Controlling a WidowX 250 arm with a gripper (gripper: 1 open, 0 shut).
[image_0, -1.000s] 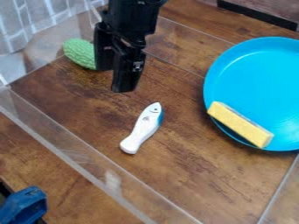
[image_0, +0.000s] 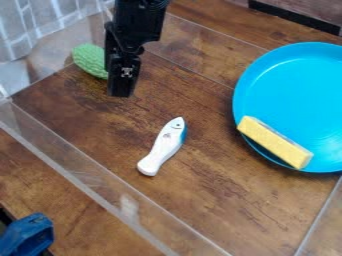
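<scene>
My black gripper (image_0: 123, 78) hangs open over the upper left of the wooden table, nothing visible between its fingers, just in front of and partly over a green textured object (image_0: 90, 58). A white peeler-like utensil (image_0: 163, 148) with a blue edge lies at the middle. A yellow block (image_0: 273, 141) rests in the lower part of a blue plate (image_0: 301, 95) on the right.
Clear walls enclose the table, with the near edge (image_0: 120, 210) running diagonally across the lower left. A blue object (image_0: 24, 237) sits outside at bottom left. The wood around the white utensil is free.
My gripper has moved up and to the left in the view, toward the green object. The objects on the table have not visibly moved.
</scene>
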